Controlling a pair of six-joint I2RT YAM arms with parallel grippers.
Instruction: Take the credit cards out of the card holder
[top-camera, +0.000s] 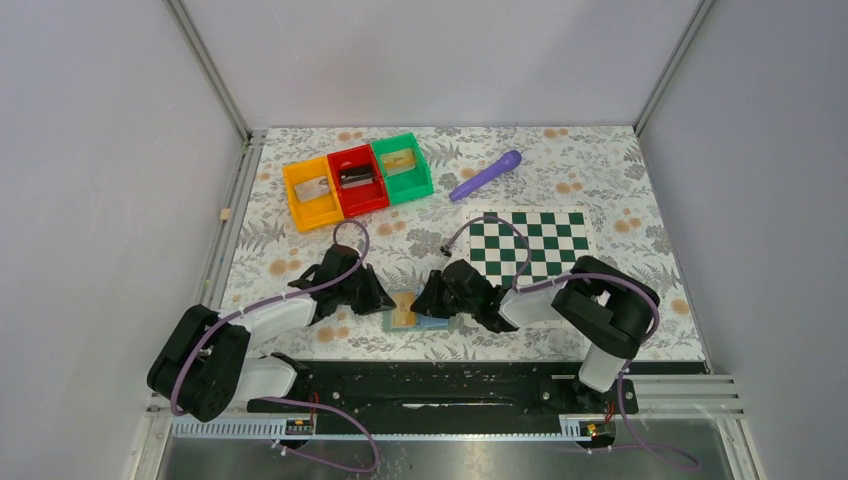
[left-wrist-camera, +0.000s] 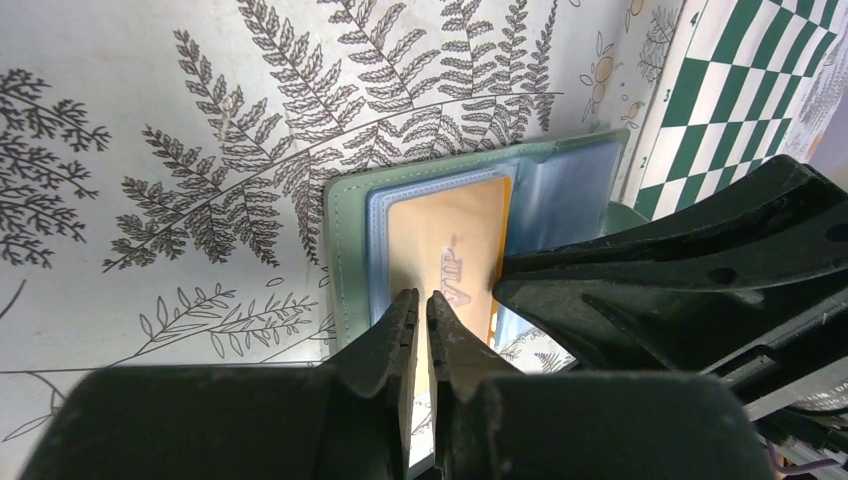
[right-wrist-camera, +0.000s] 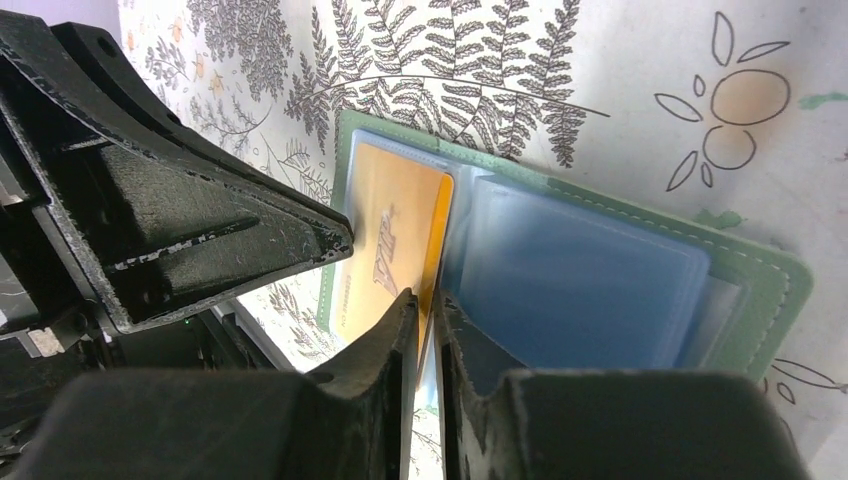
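Observation:
The green-edged card holder (top-camera: 388, 325) lies open on the table, with clear blue sleeves. A tan card (left-wrist-camera: 440, 230) with a yellow-orange edge sits in its left sleeve. Over that card, in the left wrist view, my left gripper is slightly open, a narrow strip of tan showing between its fingertips. My right gripper is also parted only a little, its tips at the card's orange edge by the sleeve opening. Whether they touch the card is unclear. The holder's right sleeve (right-wrist-camera: 590, 280) shows plain blue.
Yellow (top-camera: 315, 209), red (top-camera: 365, 200) and green (top-camera: 408, 186) bins stand at the back left, each with something card-like inside. A purple microphone-shaped object (top-camera: 485, 176) and a checkered board (top-camera: 530, 245) lie to the right. Both grippers are close together over the holder.

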